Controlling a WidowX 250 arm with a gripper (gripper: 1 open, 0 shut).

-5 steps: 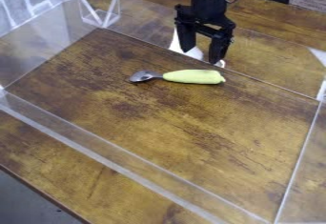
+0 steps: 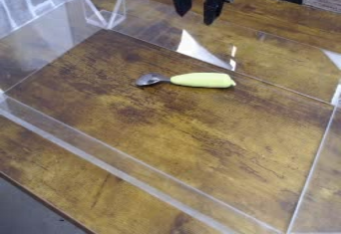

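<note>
A spoon with a pale yellow-green handle lies on the wooden surface inside a clear-walled enclosure, its metal bowl pointing left. My black gripper hangs at the top centre of the view, above and behind the spoon and well apart from it. Its upper part is cut off by the frame edge, and nothing shows between its fingers.
Transparent walls surround the wooden floor, which is clear around the spoon. A white railing stands at the top left, and a dark bar runs along the top right.
My gripper has risen from just behind the spoon to the top edge of the view, moving up and slightly left. The spoon has not moved.
</note>
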